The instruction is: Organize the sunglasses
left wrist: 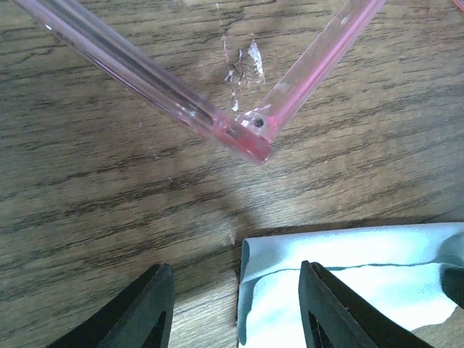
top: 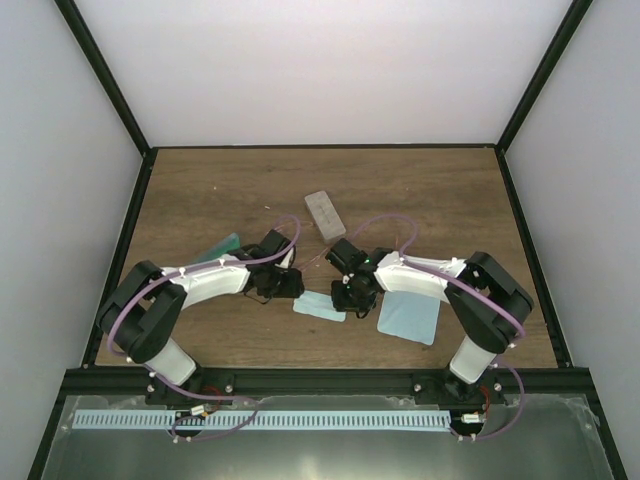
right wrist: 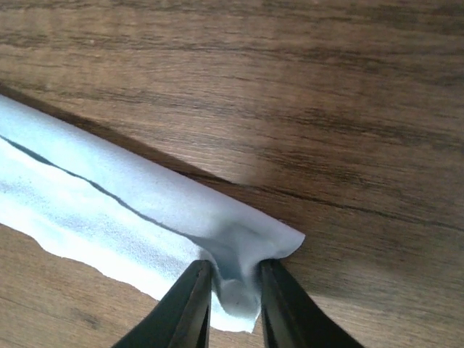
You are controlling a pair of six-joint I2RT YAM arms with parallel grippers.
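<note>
A folded pale blue cloth [top: 317, 305] lies at the front middle, between my grippers. In the left wrist view my left gripper hangs open at the cloth's left end [left wrist: 355, 246]. Pink transparent glasses temples [left wrist: 319, 58] lie just beyond it on the wood. In the right wrist view my right gripper is part open, its fingers either side of a crumpled fold at the cloth's corner [right wrist: 101, 217].
A grey case [top: 325, 214] lies at the back middle. A flat light blue cloth [top: 408, 320] lies under the right arm, and a teal item [top: 220, 250] behind the left arm. The back of the table is mostly clear.
</note>
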